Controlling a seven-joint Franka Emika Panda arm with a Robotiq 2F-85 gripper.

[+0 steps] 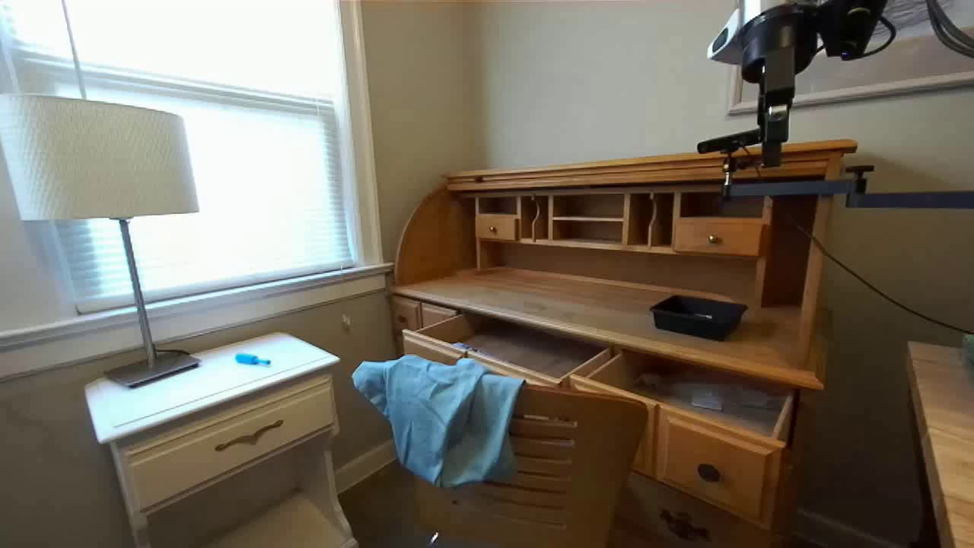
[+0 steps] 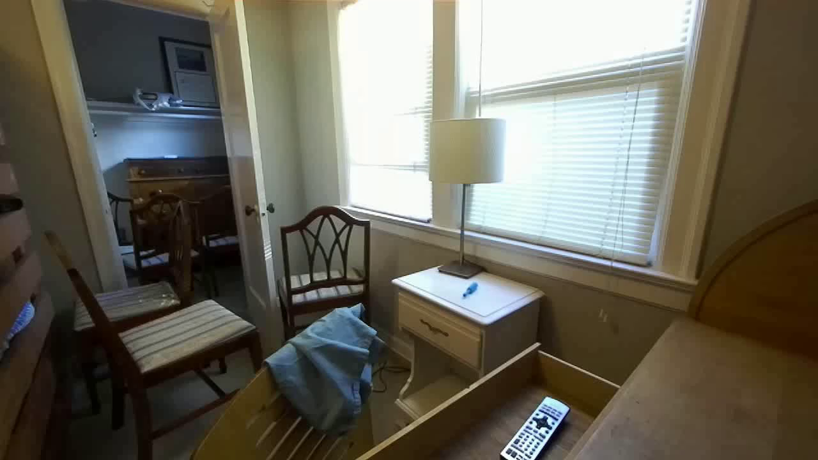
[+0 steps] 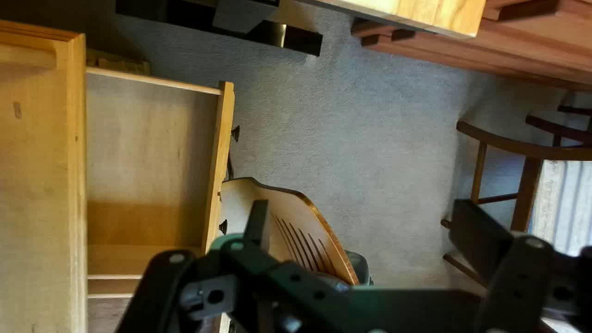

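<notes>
High at the right in exterior view 1, my gripper point(image 1: 773, 151) hangs above the roll-top desk point(image 1: 593, 292). The wrist view shows its two fingers spread wide, the gripper open with nothing between them. A black tray point(image 1: 698, 317) rests on the right of the desktop. Over the chair back point(image 1: 575, 438) drapes a light blue cloth point(image 1: 447, 415). A small bright blue object point(image 1: 252, 359) lies on the white nightstand point(image 1: 119, 406). Inside a pulled-out drawer point(image 2: 452, 410) is a remote control point(image 2: 537, 429) with a dark button pad.
Two desk drawers are out; the right drawer point(image 1: 721, 393) holds small pale items, hard to make out. A lamp point(image 1: 137, 274) stands on the nightstand. A dark bar point(image 1: 913, 199) extends near the gripper. Wooden chairs point(image 2: 188, 329) crowd the far side. Bare carpet point(image 3: 360, 138) shows below.
</notes>
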